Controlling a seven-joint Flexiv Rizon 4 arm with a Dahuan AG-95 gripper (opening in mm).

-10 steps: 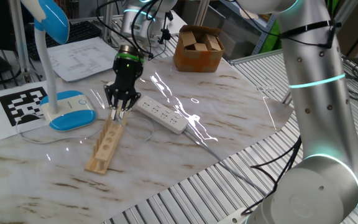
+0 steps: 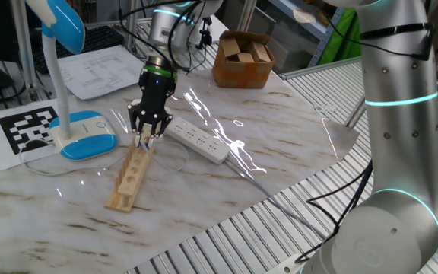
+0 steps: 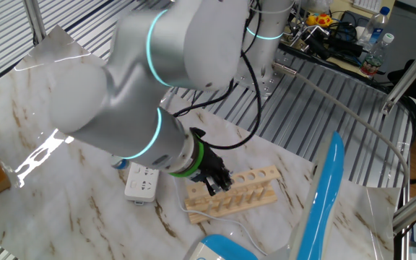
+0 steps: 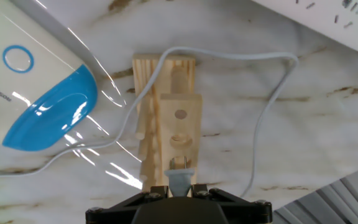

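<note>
My gripper points down over one end of a wooden test-tube rack (image 4: 182, 124). It is shut on a pale grey plug (image 4: 179, 180), whose two metal prongs stick out beyond the fingertips over the rack's top board. A thin white cord (image 4: 241, 56) crosses the rack, loops round to the right and passes down beside the gripper. In exterior view 1 the gripper (image 2: 147, 137) is at the rack's far end, with the rack (image 2: 131, 179) reaching toward the viewer. Whether plug and rack touch, I cannot tell.
A white power strip (image 2: 198, 140) lies to the right of the gripper. The blue and white lamp base (image 2: 84, 137) stands on the left. An open cardboard box (image 2: 242, 68) is at the back. Bare marble tabletop (image 2: 204, 198) lies to the rack's right.
The big arm link in exterior view 1 has swung slightly right. My gripper has shifted only a little near the rack's far end, and the rack has moved very slightly at most.
</note>
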